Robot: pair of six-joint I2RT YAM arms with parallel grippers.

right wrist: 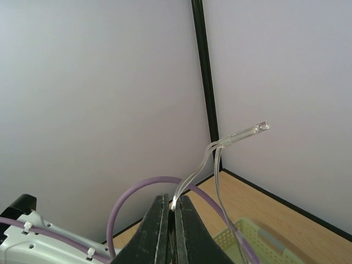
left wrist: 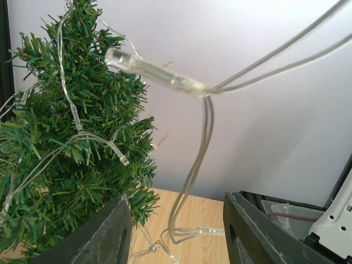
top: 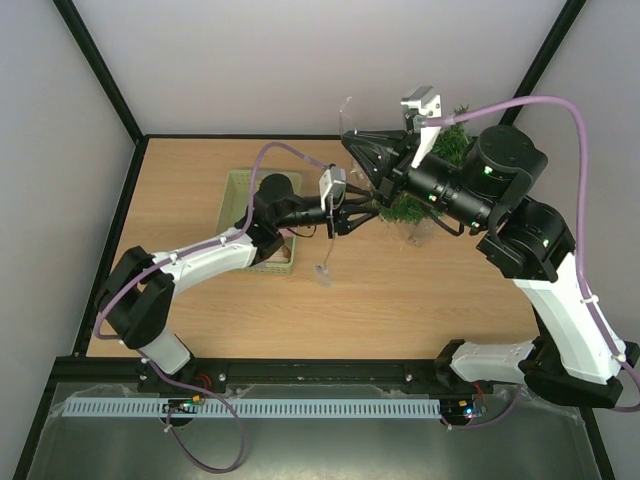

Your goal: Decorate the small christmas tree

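Note:
The green tree stands at the back right, partly behind my right arm, with clear light strands on it; in the left wrist view the tree fills the left side. My left gripper is open beside it, fingertips apart, with a clear light strand hanging in front of them. My right gripper is raised above and shut, the strand coming out between its fingertips and dangling down past my left gripper.
A pale green basket with small items sits behind my left arm. The front and right of the wooden table are clear. Walls surround the table.

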